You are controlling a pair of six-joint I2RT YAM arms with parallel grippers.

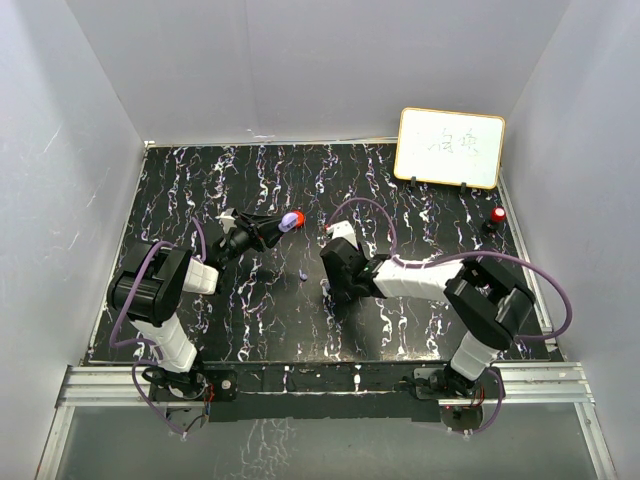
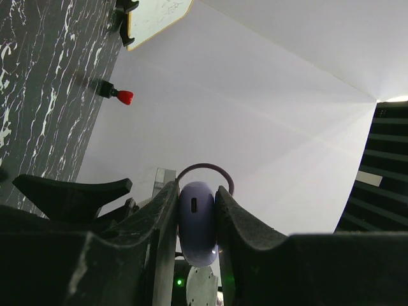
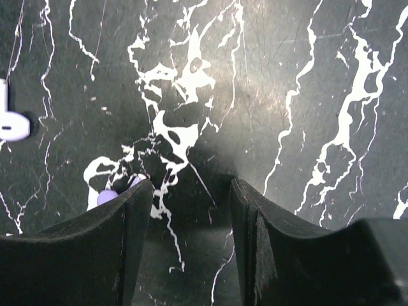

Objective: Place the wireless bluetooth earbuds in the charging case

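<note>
The pale purple charging case (image 1: 289, 221) is held above the table at left of centre. In the left wrist view my left gripper is shut on this case (image 2: 196, 223), a finger pressed to each side. My right gripper points down at the table, open, with only bare marble between its fingertips. One white and purple earbud (image 3: 15, 126) lies at the left edge of the right wrist view. Another earbud (image 3: 107, 196) lies beside the left finger, partly hidden by it. From above, an earbud (image 1: 303, 275) shows between the arms.
Behind the case is a small red object (image 1: 300, 217). A whiteboard (image 1: 449, 148) stands at the back right, and a red-topped item (image 1: 497, 215) sits near the right wall. Most of the dark marble table (image 1: 240, 325) is clear.
</note>
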